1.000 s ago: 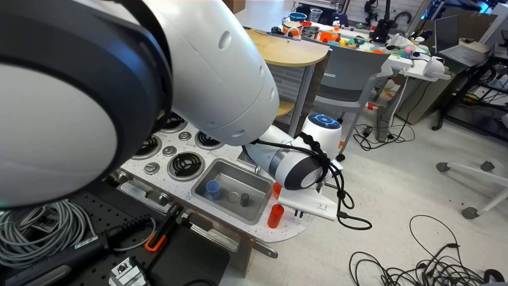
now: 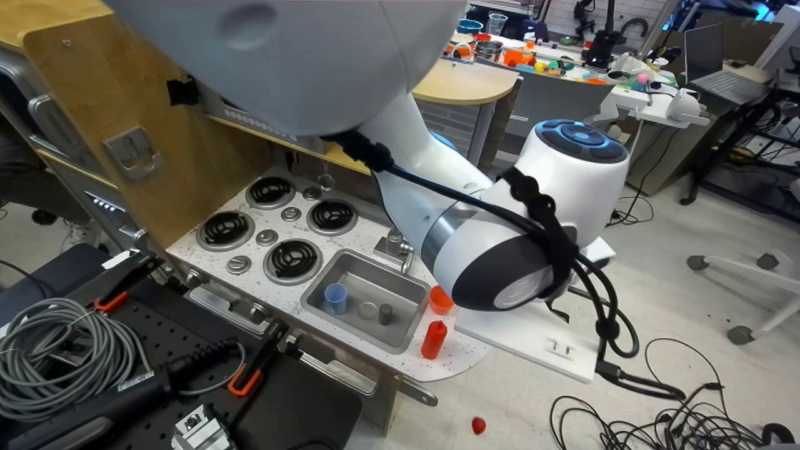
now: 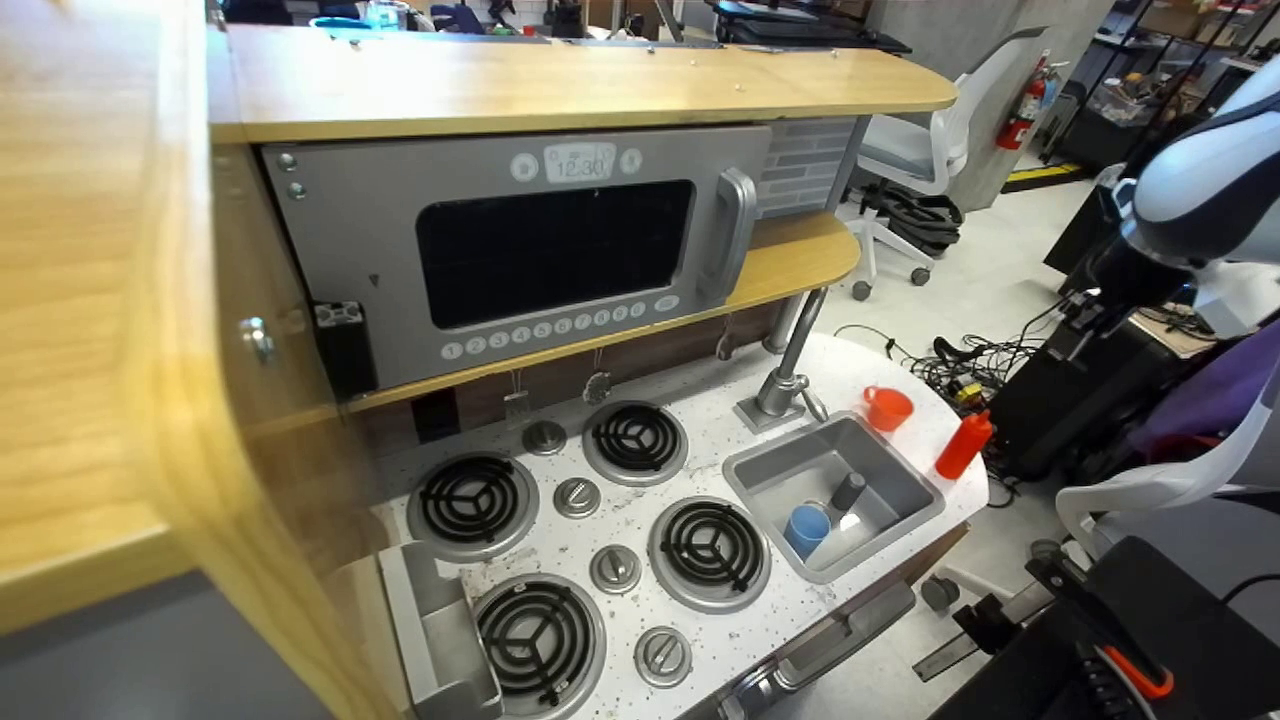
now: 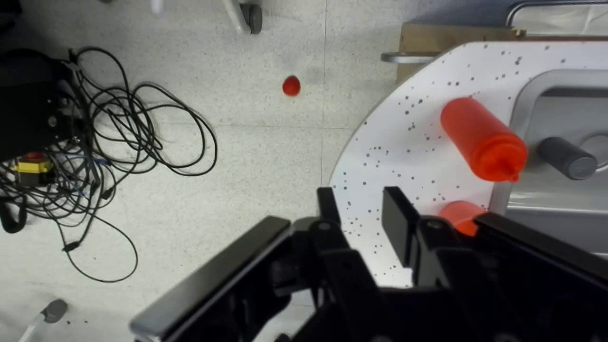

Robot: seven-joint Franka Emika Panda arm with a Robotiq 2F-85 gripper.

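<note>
In the wrist view my gripper has its fingers apart, with nothing between them; past the gap show the white counter's rounded end and the floor. A small red object (image 4: 291, 85) appears against the floor, off the counter; exterior view 1 shows this red object (image 2: 478, 425) too. On the speckled counter (image 4: 393, 154) stand a red squeeze bottle (image 4: 476, 137) and an orange-red cup (image 3: 888, 408), the cup partly hidden behind a finger in the wrist view. Exterior view 2 has the gripper (image 3: 1080, 322) out beyond the counter's right end, well above the floor.
The grey sink (image 3: 882, 468) holds a blue cup (image 3: 806, 528) and a dark grey cylinder (image 3: 847, 493). Several stove burners lie beside it, under a toy microwave (image 3: 516, 240). A faucet (image 3: 780, 390) rises behind the sink. Loose black cables (image 4: 142, 125) cover part of the floor.
The arm has swung, and its wrist end now looks larger and farther right in exterior view 1. The small red object shows at the floor, where none was seen a second ago.
</note>
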